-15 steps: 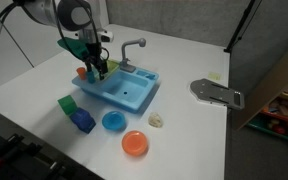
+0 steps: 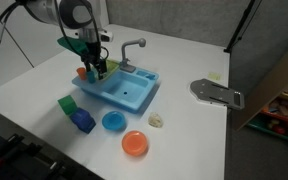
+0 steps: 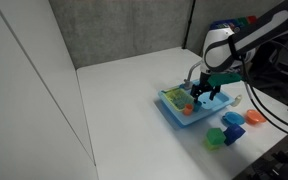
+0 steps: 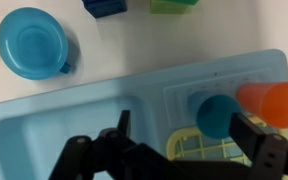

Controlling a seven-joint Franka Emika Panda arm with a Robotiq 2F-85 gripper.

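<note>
My gripper stands open above a light blue toy sink [image 4: 69,118], its two dark fingers wide apart. A teal cup [image 4: 216,115] lies close by the right-hand finger [image 4: 240,128], which covers part of its edge in the wrist view. An orange cup [image 4: 282,103] is right beside the teal one. Both are at the end of the sink with the yellow-green rack [image 4: 189,143]. From outside, the gripper [image 2: 98,70] hangs low over that end, close to the teal cup [image 2: 91,77]. Whether it touches the cup cannot be told.
A blue dish [image 2: 114,121], an orange dish [image 2: 135,143], a green block [image 2: 67,104] and a dark blue block [image 2: 82,120] lie in front of the sink. The grey faucet [image 2: 134,43] rises behind it. A grey tray [image 2: 216,95] lies to the right, with free table around it.
</note>
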